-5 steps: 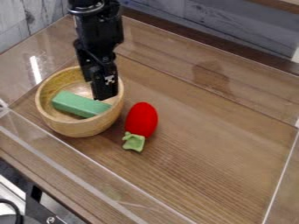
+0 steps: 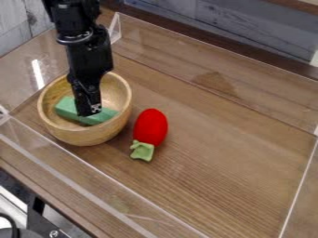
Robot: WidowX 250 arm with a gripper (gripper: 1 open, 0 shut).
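A round wooden bowl at the left holds a green block. My black gripper hangs over the bowl's middle, its fingertips low over the green block, shut, with nothing seen between them. A red oval object with a pale green tip lies on the table just right of the bowl.
The wooden table is clear across its right side. A grey wall stands at the upper left, and the table's edge runs along the lower left.
My gripper has moved left, from over the bowl's right side toward its middle and back. The bowl and red object look unmoved.
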